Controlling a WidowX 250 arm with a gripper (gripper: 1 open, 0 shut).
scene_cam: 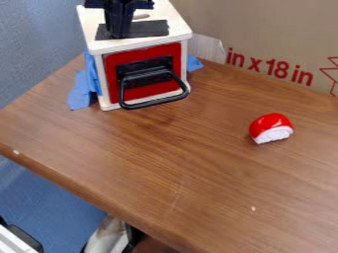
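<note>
My gripper (118, 22) is at the top edge, over the white and red toy oven (146, 74), near the dark patch on its top. Its fingertips are too dark against that patch to show whether they are open or shut. The oven's front has a black handle at the door. A red and white rounded object (271, 127) lies by itself on the right of the wooden table (172, 188).
Blue tape (82, 86) lies beside and behind the oven. A cardboard box (271, 40) with red printing stands along the back. The front and middle of the table are clear. The table's left edge runs diagonally, with blue floor below.
</note>
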